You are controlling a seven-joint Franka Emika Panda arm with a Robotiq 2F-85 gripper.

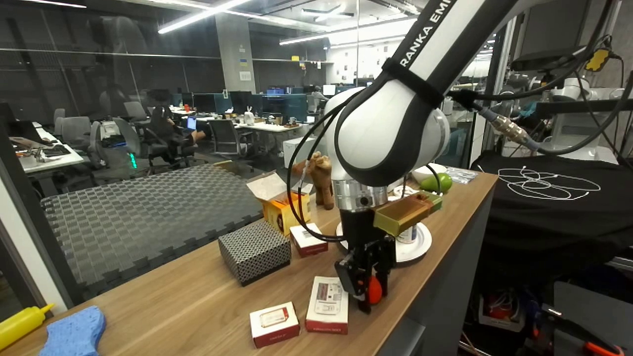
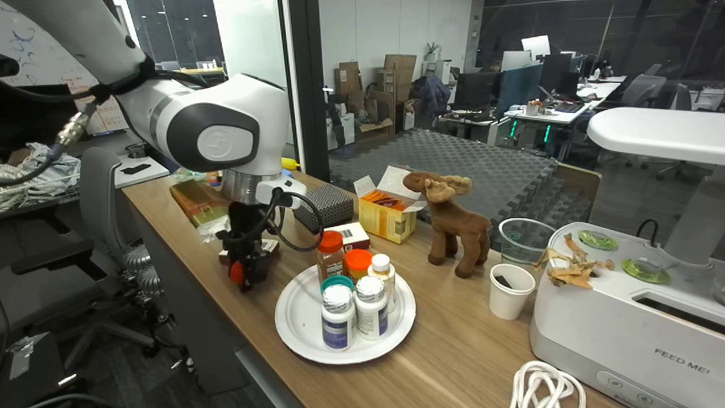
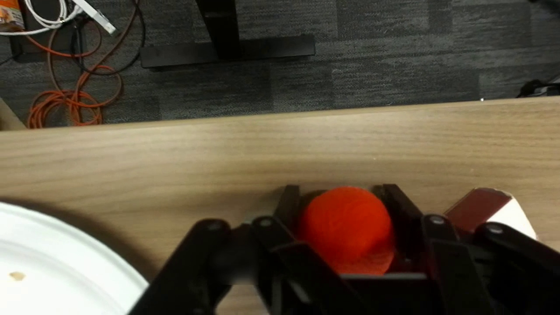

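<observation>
A red, rounded object (image 3: 346, 228) rests on the table near its front edge. In the wrist view my gripper straddles it, one finger to each side, parted by about its width. Whether both fingers press on it cannot be made out. Exterior view 1 shows the gripper (image 1: 374, 299) pointing down, the red object (image 1: 374, 290) partly covered by the fingers. From the other side, in exterior view 2, only a small part of the red object (image 2: 236, 273) shows beside the dark gripper (image 2: 246, 281).
Close beside the gripper lies a red-and-white box (image 1: 328, 302), with a smaller box (image 1: 274, 323) past it. On the other side stands a white plate (image 2: 297, 331) bearing several bottles. A patterned box (image 1: 255, 252) is farther back. The table edge (image 3: 252, 118) is near.
</observation>
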